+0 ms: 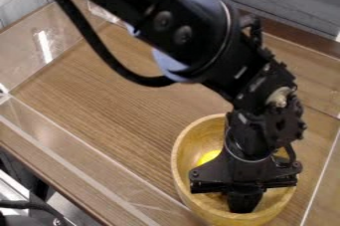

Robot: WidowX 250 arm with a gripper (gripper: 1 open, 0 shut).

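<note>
A yellow bowl stands at the lower right of the wooden surface. My black gripper is lowered into it, its body covering most of the inside. The fingertips sit low in the bowl and are dark; the gripper looks shut, and I cannot make out anything between the fingers. A small bright yellow item shows in the bowl, left of the gripper, mostly hidden.
The wooden surface left of the bowl is clear. Clear plastic edging runs along the left and front edges. A grey wall lies at the back, and black cables show at the lower left.
</note>
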